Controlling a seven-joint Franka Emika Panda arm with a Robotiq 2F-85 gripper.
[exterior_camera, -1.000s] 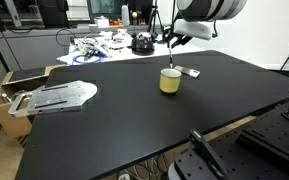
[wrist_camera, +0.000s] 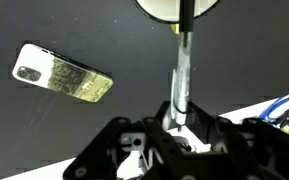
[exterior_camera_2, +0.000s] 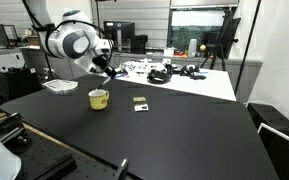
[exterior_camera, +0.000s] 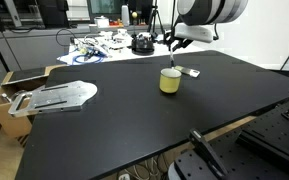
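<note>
A slim silver stick with a dark end (wrist_camera: 183,70) is held in my gripper, which is shut on it. It slants down from the fingers to the yellow cup (exterior_camera: 169,82), and its lower end is at the cup's mouth. Whether the tip is inside the cup or just over it, I cannot tell. The cup stands upright on the dark table, and only part of its rim shows at the top of the wrist view. In exterior view 2, the gripper (exterior_camera_2: 110,70) is above the cup (exterior_camera_2: 99,100), slightly to its right.
A phone-like object, part white and part green landscape picture (wrist_camera: 66,72), lies flat near the cup. A flat silver plate rests on the table's left side in exterior view 1. Cables and equipment (exterior_camera_2: 162,72) fill the area behind. Much of the black tabletop (exterior_camera_2: 189,125) is bare.
</note>
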